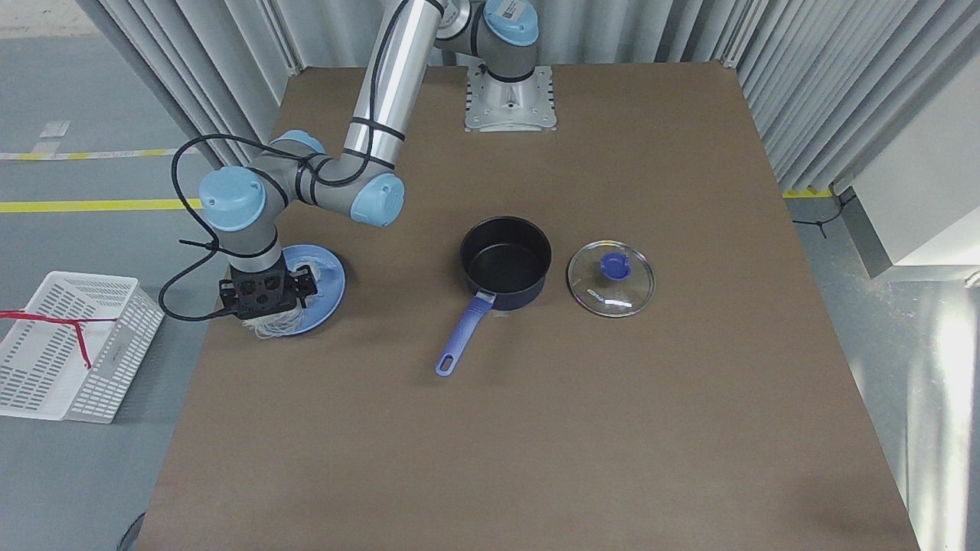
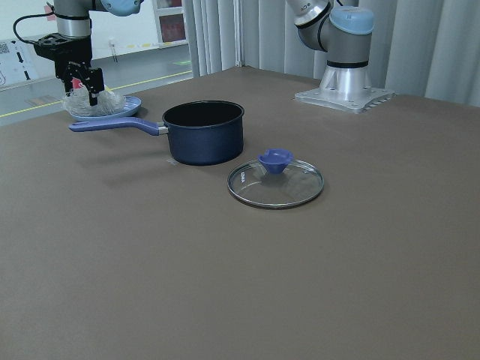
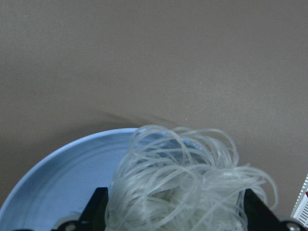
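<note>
My black gripper is low over a blue plate at the table's left edge. Translucent noodle-like strands lie in a tangle between its two dark fingers in the wrist view and overhang the plate; whether the fingers grip them is unclear. Right of the plate stands a dark blue saucepan with its handle toward the front. Further right lies a glass lid with a blue knob, flat on the table.
A white perforated basket with red cords sits beyond the table's left edge. The robot base is at the back. The front and right of the brown table are clear.
</note>
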